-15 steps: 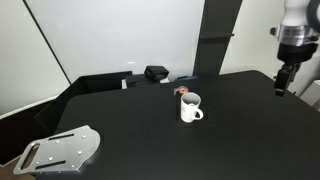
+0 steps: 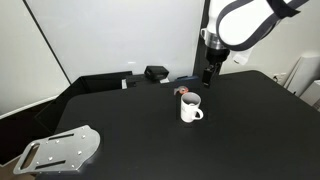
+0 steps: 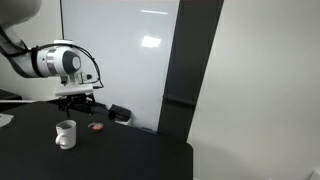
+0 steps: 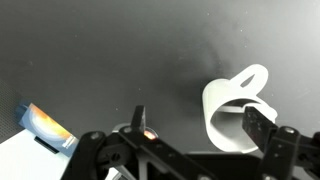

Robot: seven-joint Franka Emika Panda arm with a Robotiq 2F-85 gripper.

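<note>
A white mug (image 2: 190,107) stands upright on the black table, its handle toward the right in the first exterior view. My gripper (image 2: 208,79) hangs above the table, beyond the mug and slightly right of it, touching nothing. From the wrist, the mug (image 4: 222,108) shows at the lower right, partly covered by one of the fingers (image 4: 262,128). Between the two spread fingers lies only empty space. The second exterior view has the gripper (image 3: 76,104) above and behind the mug (image 3: 66,134).
A small reddish object (image 2: 181,90) lies behind the mug. Farther back is a black box-like item (image 2: 156,73). A grey metal plate with slots (image 2: 62,151) rests at the left. The table's middle and front are bare.
In the first exterior view, my arm has swung leftward from the right edge toward the mug. The mug and the other objects have stayed in place.
</note>
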